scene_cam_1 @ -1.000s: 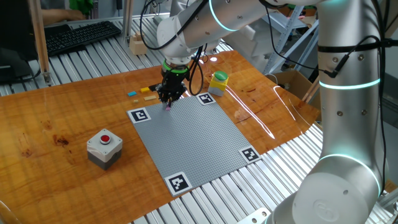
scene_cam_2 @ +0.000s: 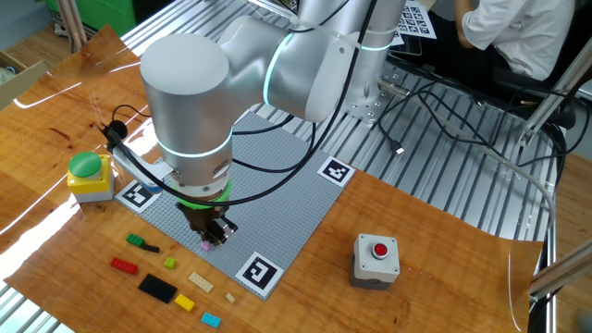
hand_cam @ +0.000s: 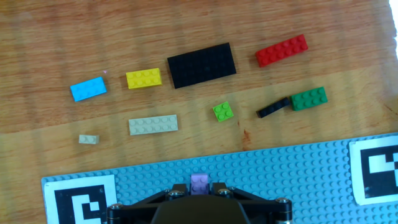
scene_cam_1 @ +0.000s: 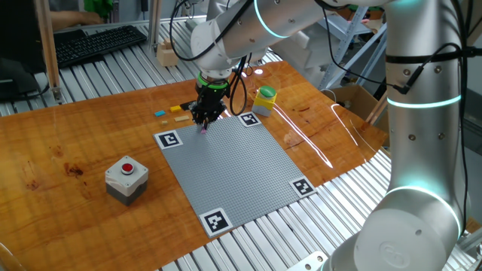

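Observation:
A small lilac brick point(hand_cam: 199, 183) sits between the fingertips of my gripper, which is shut on it. Both are at the edge of the studded baseplate point(hand_cam: 261, 171) that faces the loose bricks. In exterior view 2 the lilac brick point(scene_cam_2: 206, 246) shows under the gripper point(scene_cam_2: 215, 239), low over the plate; whether it touches the studs I cannot tell. From the other side, the gripper point(scene_cam_1: 203, 124) hides part of the loose bricks.
On the wood lie loose bricks: blue point(hand_cam: 88, 89), yellow point(hand_cam: 143, 78), large black point(hand_cam: 201, 65), red point(hand_cam: 282, 50), beige point(hand_cam: 153, 124), lime point(hand_cam: 222, 111), green point(hand_cam: 309, 98) and others. A red-button box point(scene_cam_1: 126, 181) and a green-button box point(scene_cam_1: 264, 101) flank the plate, whose middle is bare.

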